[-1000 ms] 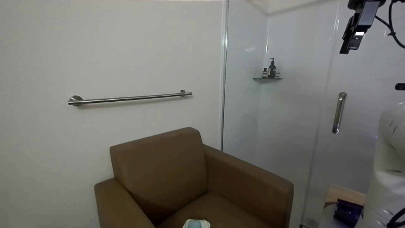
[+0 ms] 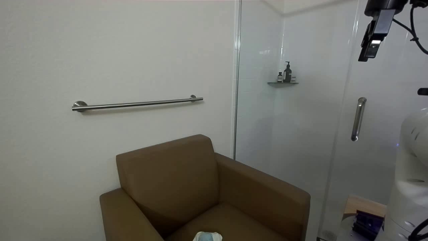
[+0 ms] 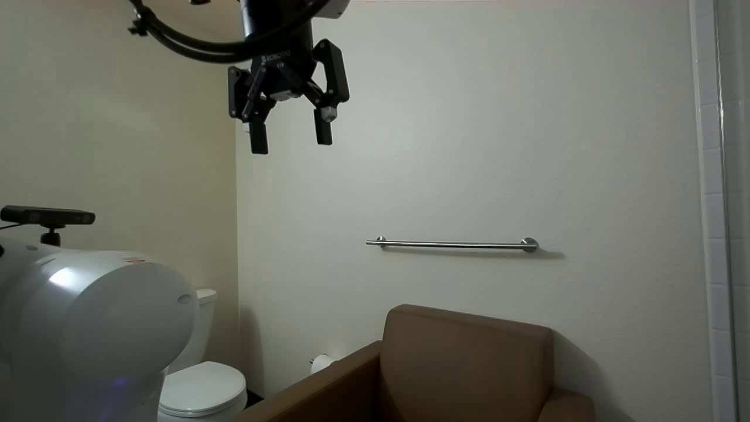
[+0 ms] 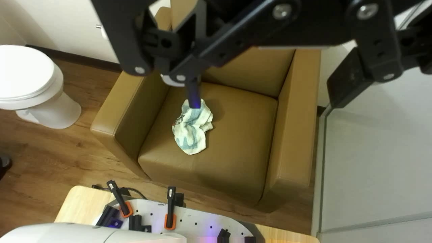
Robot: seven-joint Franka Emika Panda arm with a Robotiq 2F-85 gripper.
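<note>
High above the armchair, my gripper [image 3: 292, 144] points down, open, its two fingers well apart with only bare wall behind the gap. The crumpled white-and-blue cloth [image 4: 191, 135] lies on the left part of the brown armchair's seat [image 4: 239, 141], far below the fingers in the wrist view. One finger [image 4: 193, 95] overlaps the cloth's top edge there without touching it. Only the top of the cloth [image 2: 207, 237] shows at the bottom of the first exterior view, where my gripper [image 2: 367, 58] appears side-on at the upper right. In the second exterior view the cloth is hidden.
A metal towel bar [image 2: 138, 104] is fixed to the wall behind the armchair [image 2: 172, 176]. The glass shower door with its handle [image 2: 358, 119] stands to the right. A toilet [image 4: 30, 81] is at the left. Clamps [image 4: 170, 206] sit on the robot's base plate. Open air surrounds the gripper.
In the first exterior view my gripper has come down slightly. The cloth and armchair have not moved.
</note>
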